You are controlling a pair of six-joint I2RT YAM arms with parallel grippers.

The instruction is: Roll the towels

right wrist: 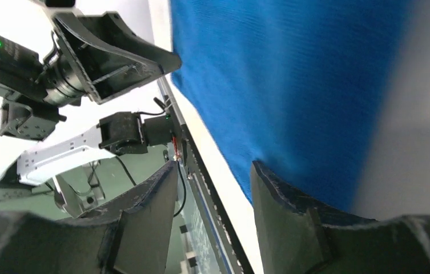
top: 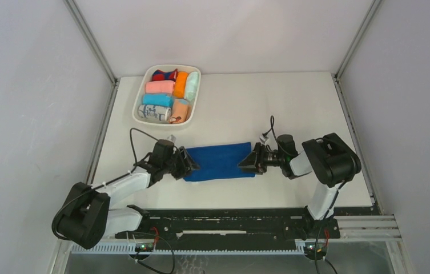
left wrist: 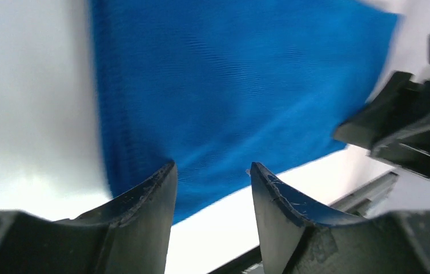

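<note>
One folded blue towel (top: 218, 162) lies flat on the white table, a wide strip running left to right. My left gripper (top: 194, 166) is over its left end, and my right gripper (top: 243, 166) is over its right end. In the left wrist view the fingers (left wrist: 149, 220) stand apart with a gap, and the towel (left wrist: 212, 97) fills the area beyond them. The right wrist view likewise shows spread fingers (right wrist: 284, 222) near the towel's (right wrist: 292, 85) edge. Neither gripper has cloth visibly clamped. Exact contact with the cloth cannot be told.
A white bin (top: 197, 105) at the back left holds several rolled towels, among them an orange roll (top: 180, 84) and a pink roll (top: 160, 87). Bare table (top: 292, 97) spreads behind and right of the blue towel. The table's front edge lies close below.
</note>
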